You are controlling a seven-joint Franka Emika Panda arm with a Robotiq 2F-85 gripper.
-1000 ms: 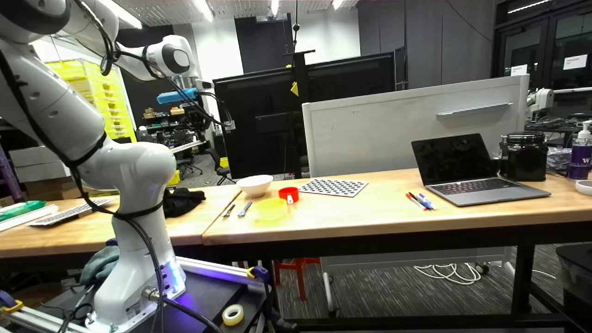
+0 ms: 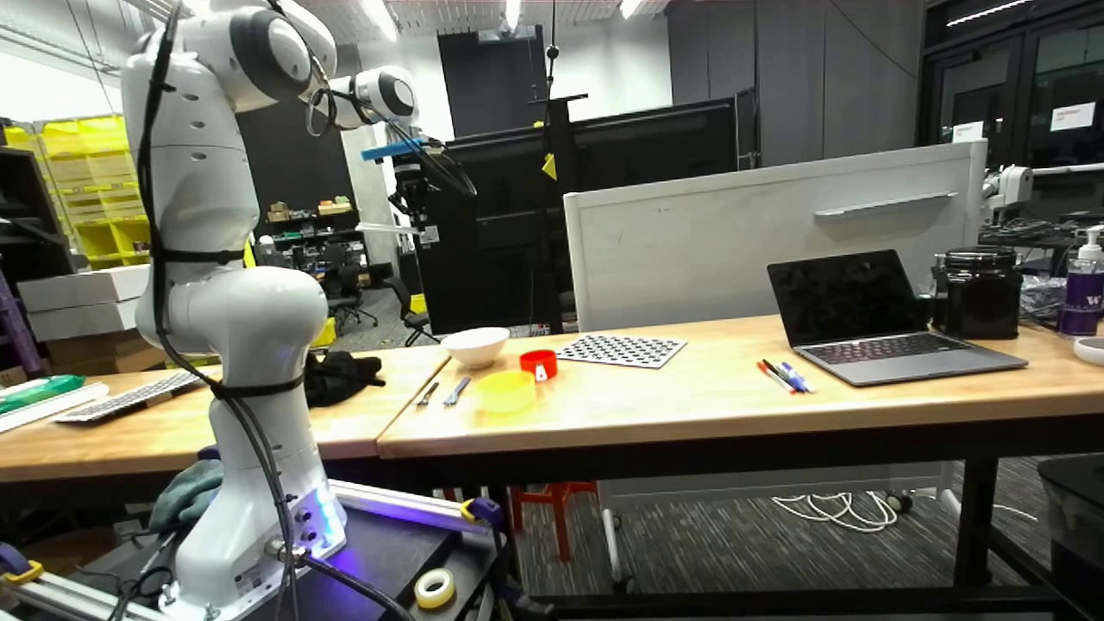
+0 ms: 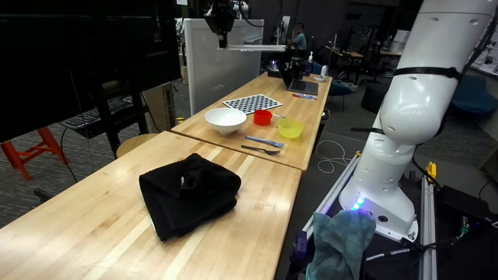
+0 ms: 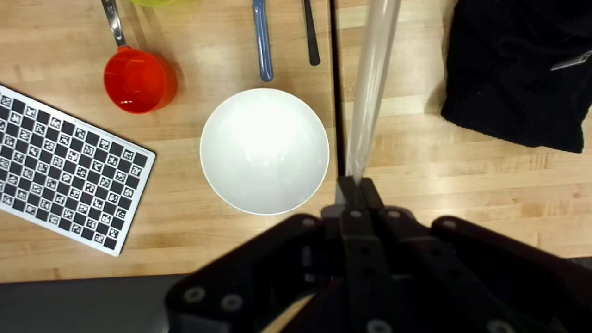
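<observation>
My gripper is shut on one end of a long, thin, whitish rod, which reaches away from the fingertips toward the top of the wrist view. In exterior view 2 the rod is held roughly level, high above the table and touching nothing there. Beneath and to one side of the gripper, the white bowl stands upright and looks empty. A red cup is beside it. A blue-handled utensil and a black fork lie near the bowl, and a yellow bowl stands beyond them.
A checkered board lies flat past the bowl. On the adjoining table is a crumpled black cloth. Pens and an open laptop occupy the far end. A whiteboard stands behind the table.
The arm has swung forward from its base, carrying the gripper and rod to the right and higher in exterior view 1. The rod's slant has lessened there. The tabletop objects have stayed put.
</observation>
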